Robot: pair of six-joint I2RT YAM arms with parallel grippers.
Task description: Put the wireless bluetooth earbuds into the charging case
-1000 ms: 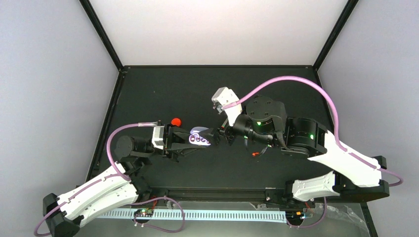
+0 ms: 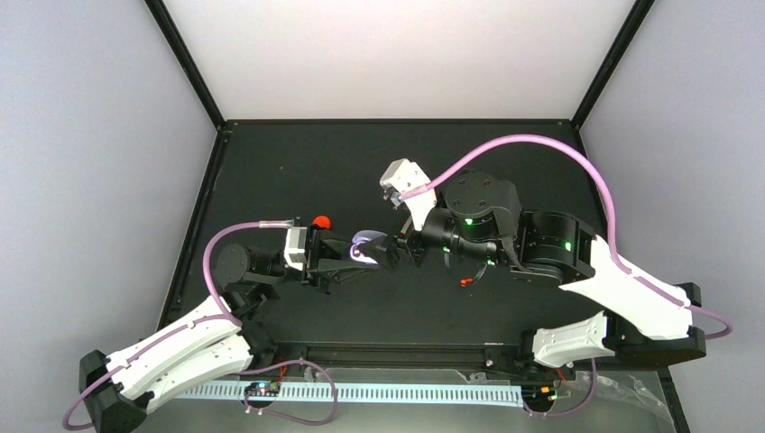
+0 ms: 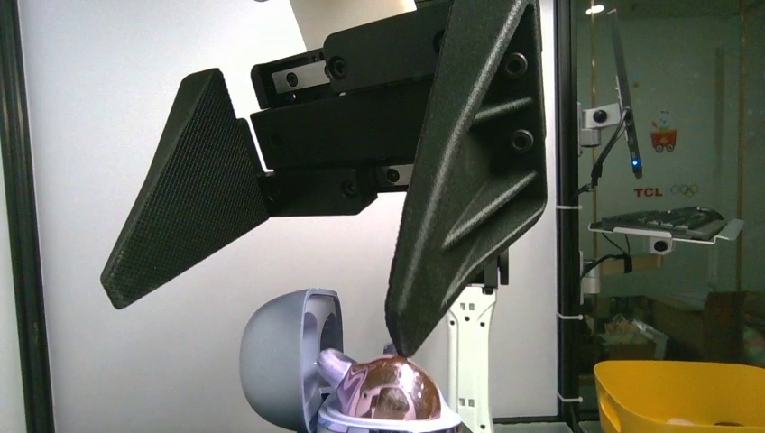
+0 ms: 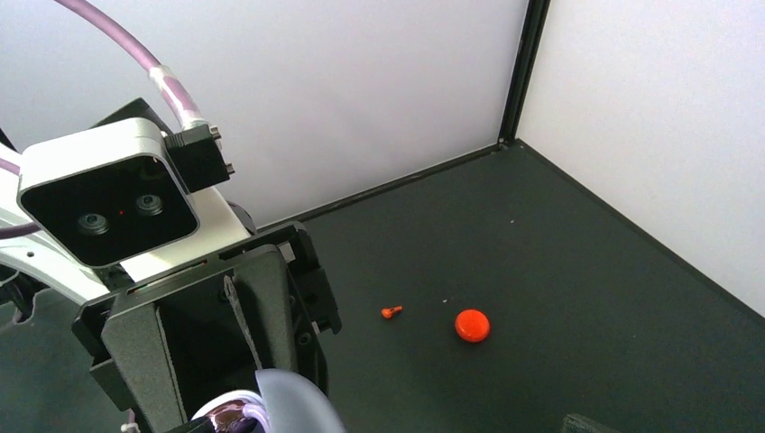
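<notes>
The charging case point(image 3: 273, 365) is lavender, with its lid standing open; my left gripper point(image 2: 350, 260) is shut on it in the top view. A glossy brown and lavender earbud point(image 3: 397, 397) sits at the case opening in the left wrist view. Whether it is fully seated cannot be told. Over the case, my right gripper has its fingers spread wide, with one fingertip point(image 3: 408, 338) at the top of the earbud, touching or just in front of it. Low in the right wrist view, the case point(image 4: 298, 406) is partly cut off. A second earbud cannot be made out.
On the black table lie a round red object point(image 4: 472, 326) and a small orange-red piece point(image 4: 391, 312). The table behind the arms is clear. A yellow bin point(image 3: 686, 392) stands outside the booth wall.
The dark spots seen earlier on the case no longer show in the top view. The left arm has hardly moved.
</notes>
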